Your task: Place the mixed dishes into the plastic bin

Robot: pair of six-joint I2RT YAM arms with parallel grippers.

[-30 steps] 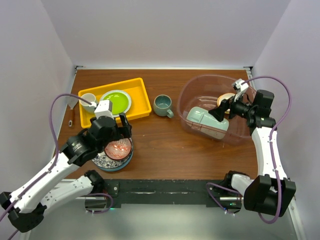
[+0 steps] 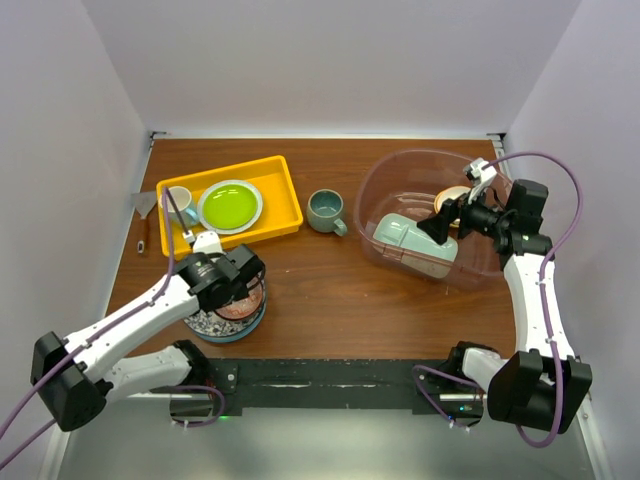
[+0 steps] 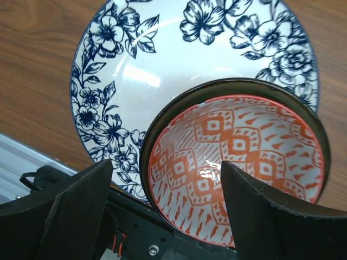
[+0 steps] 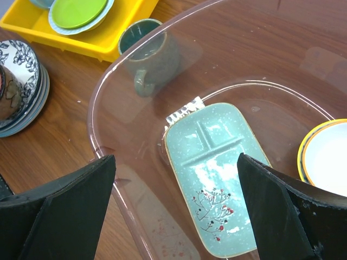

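A red-patterned bowl (image 3: 244, 141) with a dark rim sits on a stack of plates with a blue floral top one (image 3: 146, 70). My left gripper hangs over it with fingers apart, one either side of the bowl's near-left rim in its wrist view; contact is unclear. The clear plastic bin (image 2: 385, 170) holds a pale blue divided dish (image 4: 211, 173) and a white, yellow-rimmed dish (image 4: 325, 162). My right gripper is open above the bin, nothing visible between its fingers.
A yellow tray (image 2: 270, 175) holds a white mug (image 2: 185, 200) and a green plate (image 2: 230, 205). A teal mug (image 2: 325, 210) stands between tray and bin. A spatula (image 2: 143, 210) lies far left. Table is clear in front of the teal mug.
My left arm has swung forward and its gripper has lowered and turned over the red-patterned bowl. The right arm and the dishes look unmoved.
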